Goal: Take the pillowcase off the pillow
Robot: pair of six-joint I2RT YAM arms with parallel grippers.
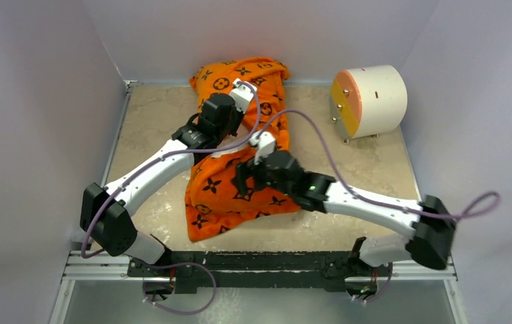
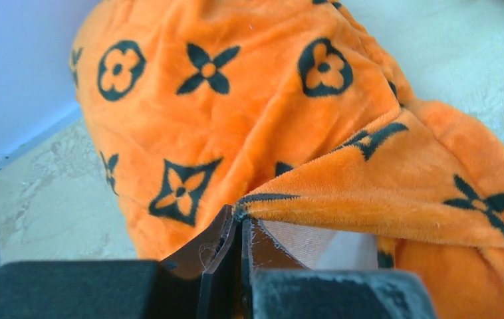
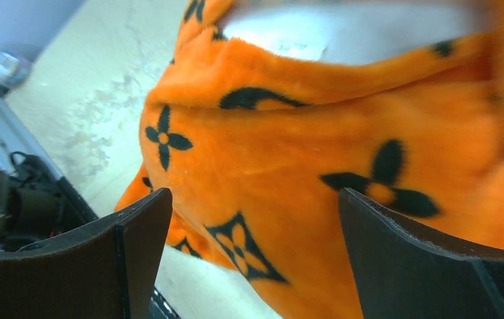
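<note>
The orange pillowcase (image 1: 223,192) with dark flower marks lies across the table, its upper half rounded and its lower half spread flat. In the left wrist view my left gripper is shut on the raised edge of the pillowcase's opening. Below that edge a strip of the white pillow (image 2: 346,256) shows; most of the pillow is hidden. Over the lower half hangs my right gripper (image 1: 248,179), its fingers (image 3: 144,229) wide apart. Orange cloth appears between and beyond them in the right wrist view, with nothing gripped.
At the back right stands a white drum-shaped cabinet (image 1: 381,100) with coloured drawer fronts. Bare table (image 1: 348,182) lies right of the cloth. Grey walls close in the back and sides. Both arms reach in near the middle, close together, without crossing.
</note>
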